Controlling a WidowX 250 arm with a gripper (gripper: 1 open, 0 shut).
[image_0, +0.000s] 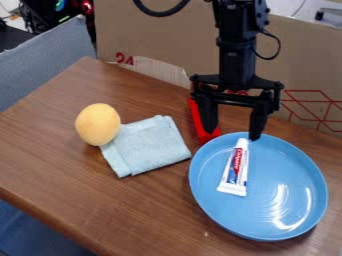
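My black gripper (233, 118) hangs over the back edge of the blue plate (289, 205), its two fingers apart and nothing seen between them. A red object (199, 117) stands behind the left finger, partly hidden. A white toothpaste tube (234, 170) with red and blue print lies on the plate, below the gripper. A folded light blue cloth (144, 148) lies left of the plate, and a yellow rounded object (98, 124) sits beside it.
A cardboard box wall (147, 40) closes off the back of the wooden table (107, 210). The left and front left of the table are otherwise clear. A grey padded edge lies at the far left.
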